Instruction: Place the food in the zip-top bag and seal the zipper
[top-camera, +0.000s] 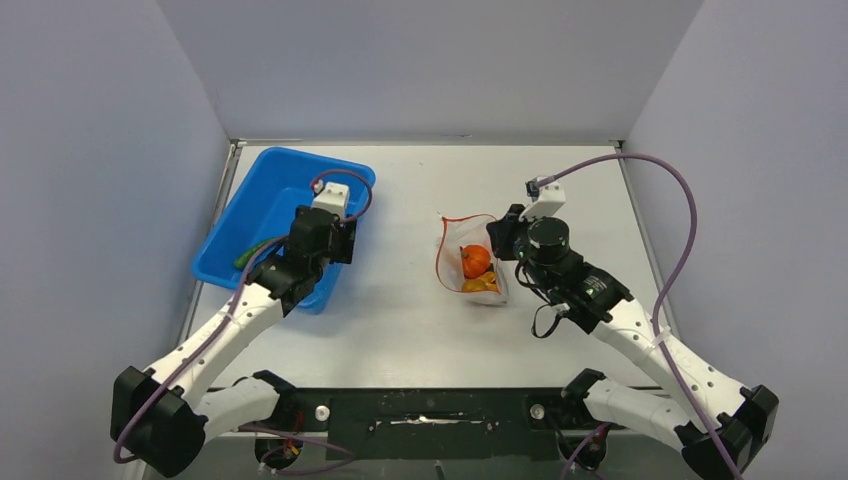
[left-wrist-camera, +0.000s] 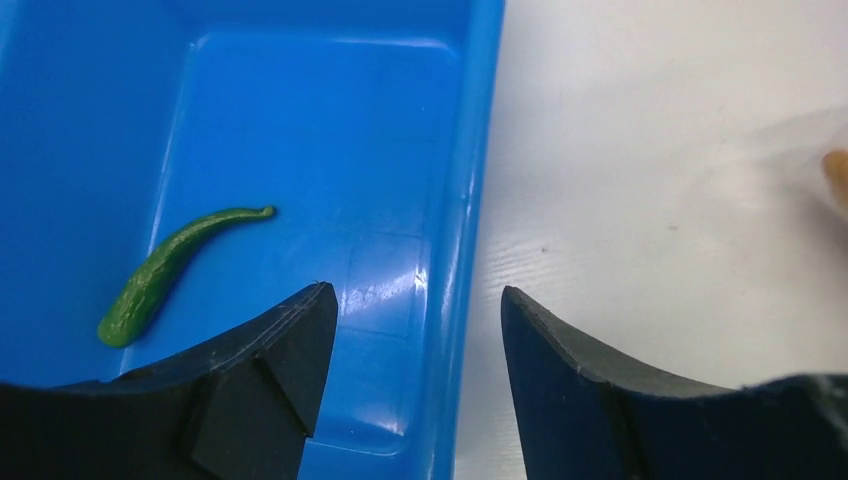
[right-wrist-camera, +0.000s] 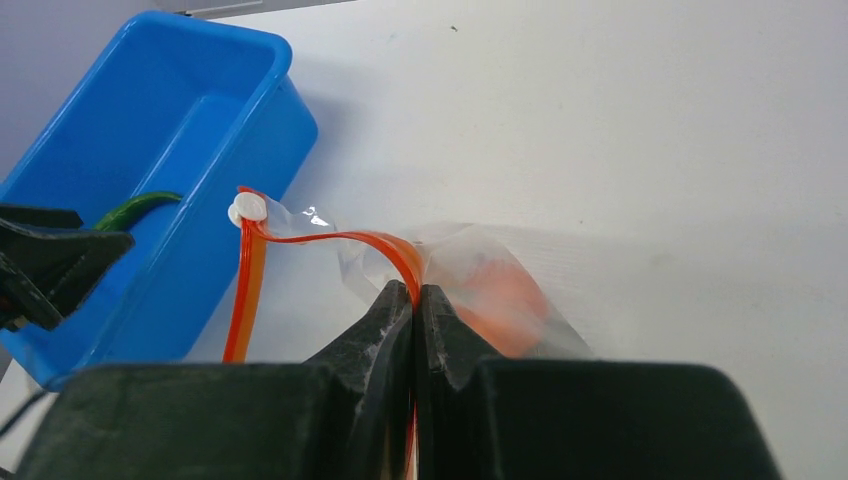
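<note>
The clear zip top bag (top-camera: 451, 246) with its orange rim stands mouth-open at mid-table. Inside it lie an orange pumpkin-like food (top-camera: 475, 262) and a yellow food (top-camera: 481, 283). My right gripper is shut on the orange rim at the bag's right side; the white slider (right-wrist-camera: 248, 207) sits at the far corner of that rim. A green pepper (left-wrist-camera: 165, 270) rests on the floor of the blue bin (left-wrist-camera: 468, 180). Above the bin's right wall my left gripper stands open and empty, the pepper off to its left.
The bin takes up the table's left side, its wall rising between the left gripper's fingers in view. White table (top-camera: 400, 340) lies bare between bin and bag, and behind the bag.
</note>
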